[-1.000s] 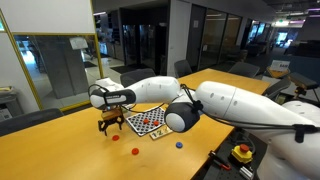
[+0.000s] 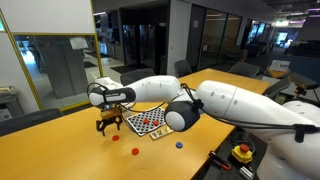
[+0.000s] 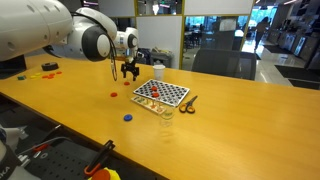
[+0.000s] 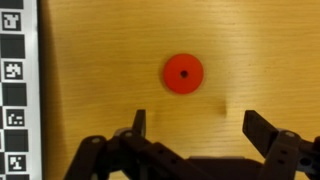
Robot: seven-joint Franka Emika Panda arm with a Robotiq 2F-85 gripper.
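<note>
In the wrist view a round red piece (image 4: 183, 74) with a dark centre lies flat on the wooden table. My gripper is above the table, its two fingers wide apart and nothing between them; the red piece sits just beyond the line of the fingertips, roughly midway between the two sides. Exterior view 1 has the gripper (image 2: 109, 126) low over the table, close to that red piece (image 2: 116, 138). A second red piece (image 2: 135, 152) lies farther toward the camera, and a blue piece (image 2: 179, 145) to the right.
A board with a grid (image 3: 168, 94) carries red pieces, with a wooden strip (image 3: 149, 105) beside it. Scissors (image 3: 188, 104), a clear cup (image 3: 166, 117) and a white container (image 3: 158, 73) stand near. A black-and-white marker strip (image 4: 15, 90) borders the wrist view. The table's right side (image 3: 260, 120) is clear.
</note>
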